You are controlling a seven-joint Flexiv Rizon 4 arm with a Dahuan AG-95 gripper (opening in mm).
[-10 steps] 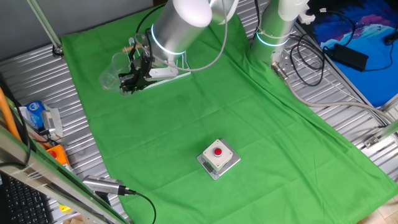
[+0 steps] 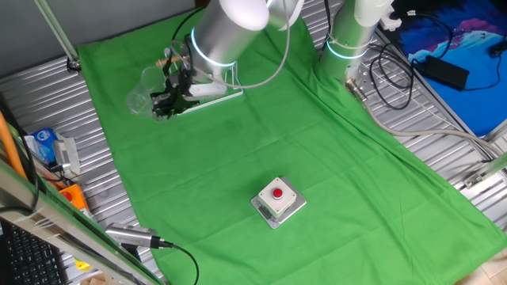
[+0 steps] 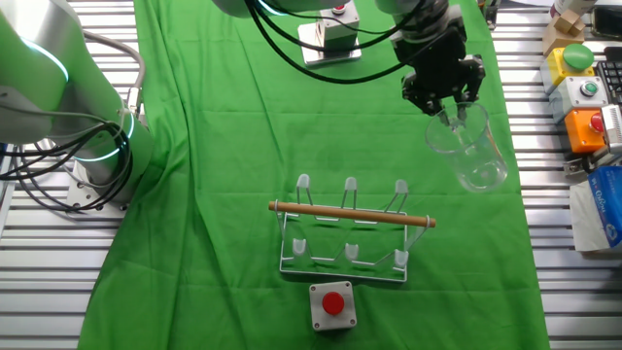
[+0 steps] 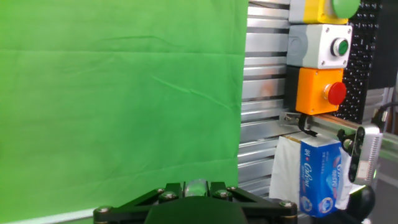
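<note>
A clear glass (image 3: 478,160) hangs from my gripper (image 3: 449,109), which is shut on its wall near the open end. The glass is tilted, its closed end pointing away from the arm, over the green cloth. The first exterior view shows the glass (image 2: 144,93) left of the gripper (image 2: 164,104). Low in the wrist view, the fingers stand close together with a clear bit of the glass (image 4: 196,187) between them. A white wire rack (image 3: 343,271) with a wooden bar (image 3: 352,212) stands on the cloth, apart from the glass; the arm partly covers it in the first exterior view.
A red-button box (image 2: 277,195) sits on open cloth, and another red-button box (image 3: 332,306) stands beside the rack. Beyond the cloth's edge are several switch boxes (image 4: 318,90) and a blue carton (image 4: 319,174). Much of the green cloth (image 2: 230,158) is bare.
</note>
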